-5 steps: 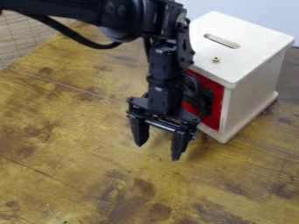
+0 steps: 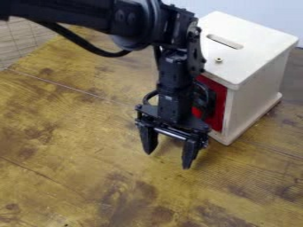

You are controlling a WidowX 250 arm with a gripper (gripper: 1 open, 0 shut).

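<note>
My black gripper (image 2: pixel 168 152) points down over the wooden floor, its two fingers spread apart with nothing between them. It hangs just in front of a white box (image 2: pixel 251 97) with a red front panel (image 2: pixel 211 89), much of which is hidden behind my arm and wrist. The box's top has a slot and a small brass-coloured knob (image 2: pixel 219 60).
The wooden floor (image 2: pixel 71 160) is clear to the left and in front. A woven mat or panel (image 2: pixel 18 40) lies at the upper left, with a thin line running across the floor from it. A pale wall is behind the box.
The gripper has shifted slightly to the right and down toward the viewer over the last second, still open. The box has not visibly moved.
</note>
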